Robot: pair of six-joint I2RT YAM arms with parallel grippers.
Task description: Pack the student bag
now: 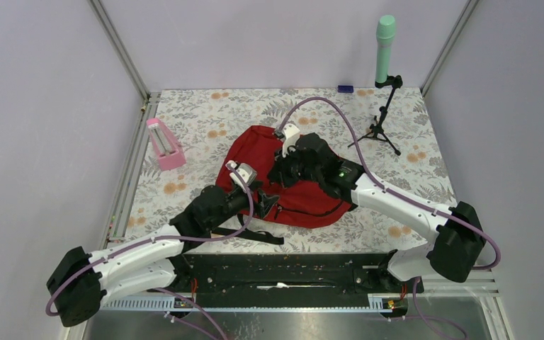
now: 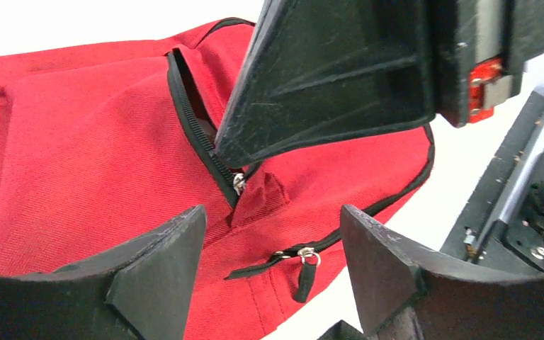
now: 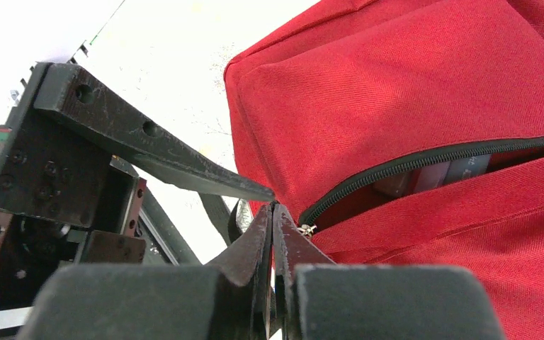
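The red bag (image 1: 312, 205) lies in the middle of the table. Its main zipper (image 3: 397, 167) is part open, and pale and grey items (image 3: 460, 170) show inside. My right gripper is shut by the metal slider (image 3: 307, 229) at the opening's end; whether a thin pull tab sits between its tips is hidden. Over the bag's front, my left gripper stands open, its fingers apart with nothing gripped. Beneath it shows the front pocket's zipper pull (image 2: 308, 253). The two grippers are very close together.
A pink holder (image 1: 166, 145) stands at the left. A green cylinder on a black tripod (image 1: 377, 127) is at the right back, with a small dark blue item (image 1: 345, 89) at the back edge. A black strap (image 1: 248, 235) lies before the bag.
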